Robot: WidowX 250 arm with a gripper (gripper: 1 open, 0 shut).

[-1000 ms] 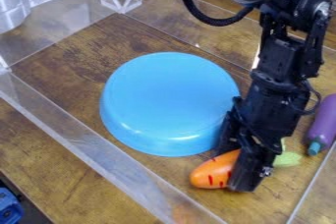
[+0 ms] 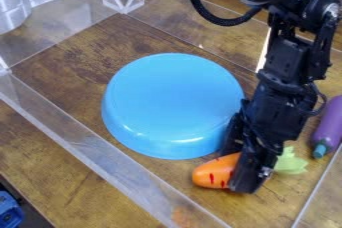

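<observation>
My black gripper (image 2: 251,162) is low at the right, over an orange carrot (image 2: 214,173) with pale green top (image 2: 289,161). Its fingertips reach down onto the carrot; whether they grip it is unclear. A large blue upturned bowl or lid (image 2: 171,102) sits just left of the gripper.
A purple object (image 2: 329,127) lies at the right edge. A blue item (image 2: 7,210) is at the lower left corner. Clear plastic walls run along the left and bottom. Bare wooden floor (image 2: 74,47) is free at upper left.
The gripper has shifted very slightly, and more of the carrot's green top shows to its right. The rest looks the same.
</observation>
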